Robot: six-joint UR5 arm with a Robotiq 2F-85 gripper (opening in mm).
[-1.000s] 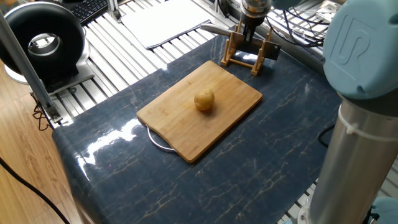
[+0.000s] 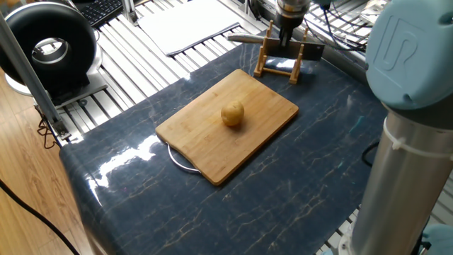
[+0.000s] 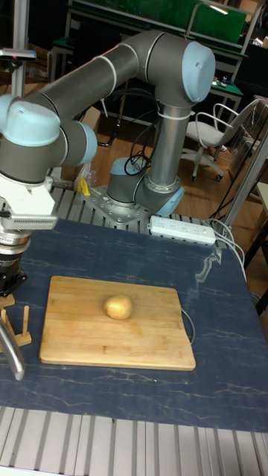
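Note:
A knife [image 2: 304, 50] with a broad dark blade and a metal handle lies across a small wooden rack [image 2: 294, 73] at the table's far edge. My gripper [image 2: 285, 41] points down over the rack, its narrow fingers closed on the knife's blade near the middle. In exterior view 3 the knife's handle [image 3: 11, 349] shows at the left edge, and the gripper there is partly cut off. A round yellowish potato [image 2: 232, 113] rests on the wooden cutting board [image 2: 205, 152], around the middle of the table.
Dark marbled cloth [image 2: 297, 177] covers the table, with free room around the board. A wire handle [image 2: 180, 160] sticks out from the board. White paper [image 2: 185, 25] lies beyond on the slats, and a power strip [image 3: 182, 230] sits near the arm's base.
The knife has tilted and shifted slightly: its blade end is higher and farther right, its handle end a little lower. The rack has turned slightly. Potato and board have stayed put.

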